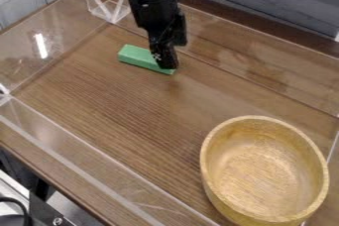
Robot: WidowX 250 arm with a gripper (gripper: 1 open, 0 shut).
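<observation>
A green bar [138,58] lies on the wooden table at the upper middle. My black gripper [165,52] comes down from the top of the view and hangs at the bar's right end, open, its fingers beside and partly over that end. Whether the fingertips touch the bar is hard to tell.
A large yellow round wooden bowl [215,173] sits at the lower right. A clear plastic object [109,5] stands at the upper left near the table edge. The middle and lower left of the table [113,131] are bare. A dark cable shows at the lower-left corner.
</observation>
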